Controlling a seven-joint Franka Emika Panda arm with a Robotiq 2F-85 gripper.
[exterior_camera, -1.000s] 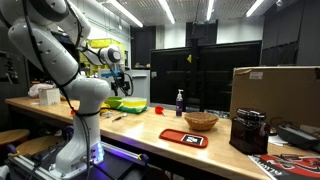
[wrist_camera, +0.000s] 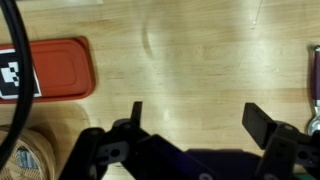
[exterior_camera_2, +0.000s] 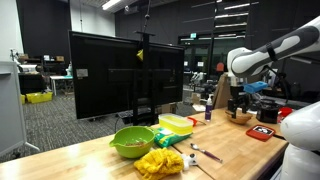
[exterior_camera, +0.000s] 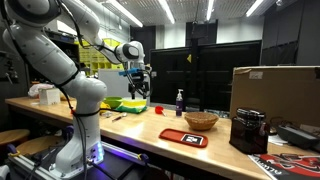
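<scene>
My gripper is open in the wrist view, its two dark fingers wide apart over bare wooden tabletop, nothing between them. In exterior view 1 the gripper [exterior_camera: 140, 92] hangs well above the table. A red tray [wrist_camera: 62, 72] with a black-and-white patch shows at the left of the wrist view, partly behind a black cable. Below it is the edge of a wicker basket [wrist_camera: 30, 158]. A dark-handled utensil [wrist_camera: 316, 75] is cut off by the right edge.
A green bowl [exterior_camera_2: 133, 144], a crumpled yellow cloth [exterior_camera_2: 158, 163] and a yellow-green tray [exterior_camera_2: 177, 124] share the table's other end. Behind the red tray stands a bottle [exterior_camera: 179, 102]. A black canister [exterior_camera: 249, 130] and a large cardboard box [exterior_camera: 268, 95] occupy the right.
In exterior view 1, the arm's head and gripper are now farther right than about a second ago. The table objects look unmoved.
</scene>
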